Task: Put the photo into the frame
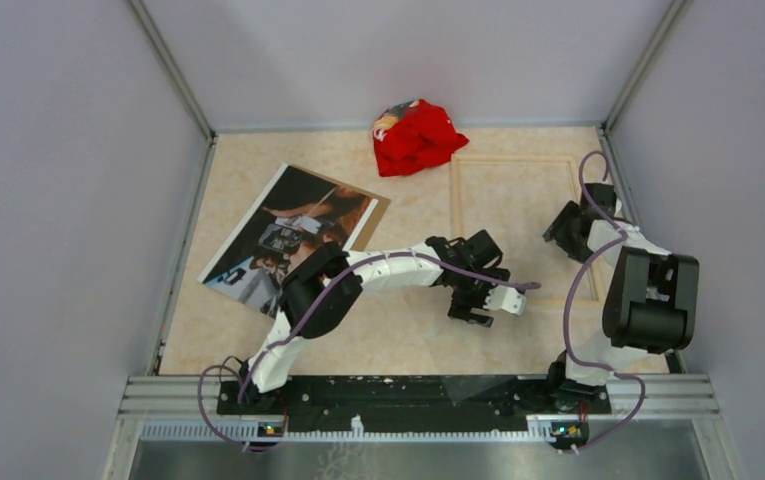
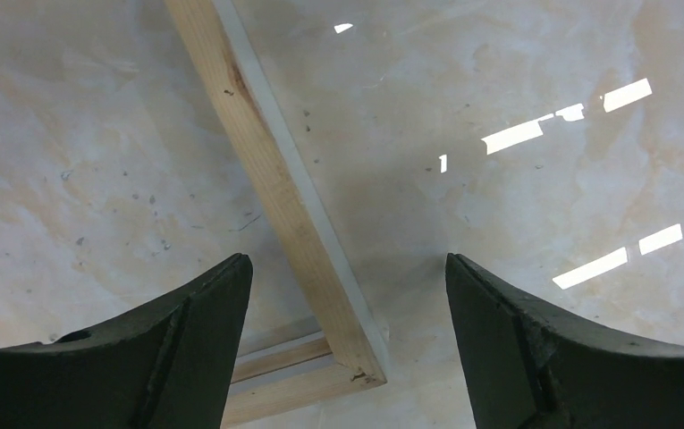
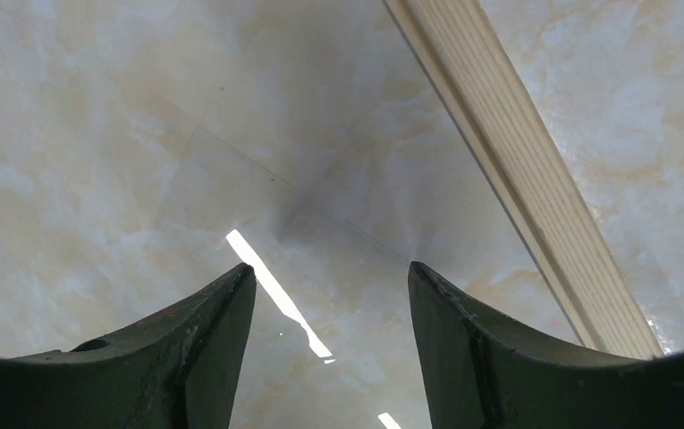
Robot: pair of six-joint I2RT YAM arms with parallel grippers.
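Note:
The photo (image 1: pixel 303 205) lies flat at the left of the table in the top view, white and brown borders showing, partly covered by my left arm. A pale wooden frame (image 1: pixel 513 159) lies at the right, its lower left corner hidden under my left gripper. In the left wrist view that corner and a frame rail (image 2: pixel 282 192) appear below the open left gripper, with nothing held. My right gripper is open and empty near the frame's right side; a wooden rail (image 3: pixel 535 179) runs to the right of its fingers.
A red cloth bundle (image 1: pixel 416 138) sits at the back, close to the frame's upper left corner. Inside the frame, a faint straight edge (image 3: pixel 293 189) shows over the tabletop, perhaps clear sheet. Bare table stretches between photo and front edge.

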